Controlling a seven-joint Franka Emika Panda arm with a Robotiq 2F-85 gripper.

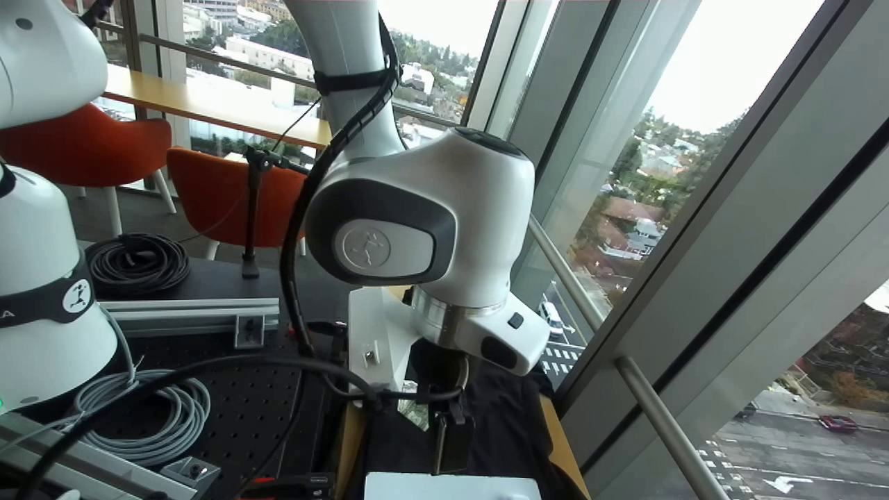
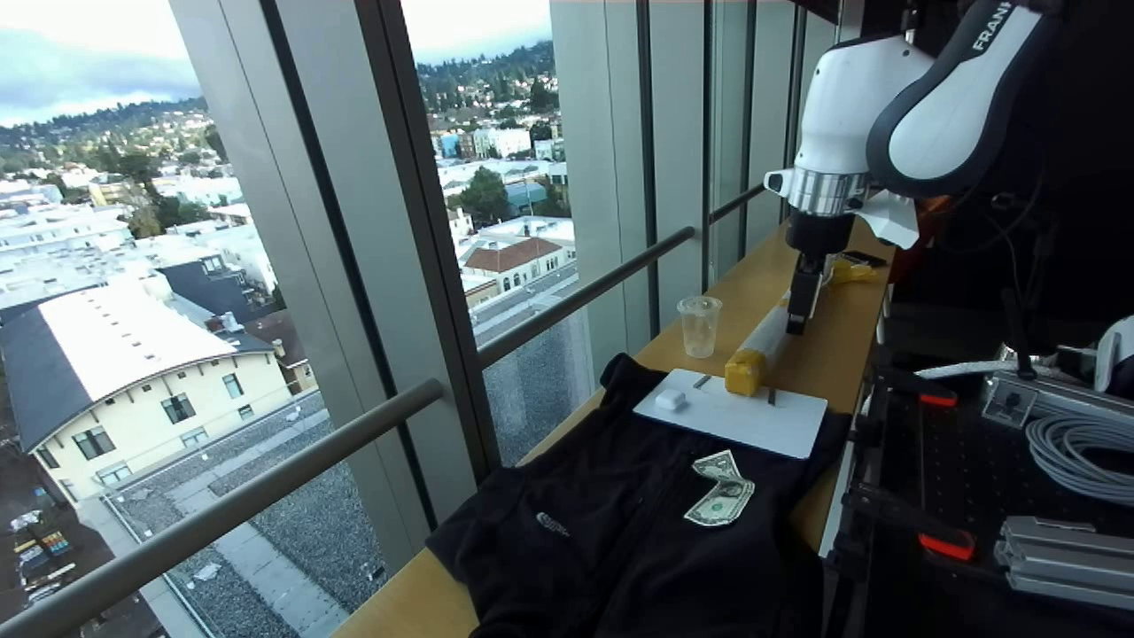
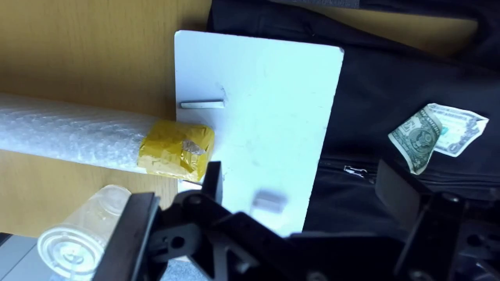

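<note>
My gripper (image 2: 804,303) points down, open and empty, beside a bubble-wrapped tube with a yellow taped end (image 2: 747,372). In the wrist view its fingers (image 3: 396,194) are spread wide, with a white board (image 3: 276,121) below and between them. The taped end (image 3: 175,147) of the tube rests over the board's edge. On the board sit a small pale block (image 2: 671,400) and a thin pale stick (image 3: 202,105). A crumpled dollar bill (image 3: 417,136) lies on a black jacket (image 3: 365,93), right of the board in the wrist view.
A clear plastic cup (image 2: 699,325) stands near the window rail (image 2: 595,298); its lower part appears in the wrist view beside the left finger. Clamps (image 2: 946,542) and coiled cable (image 2: 1084,452) occupy the black bench. Some wooden table (image 3: 93,47) is bare beside the tube.
</note>
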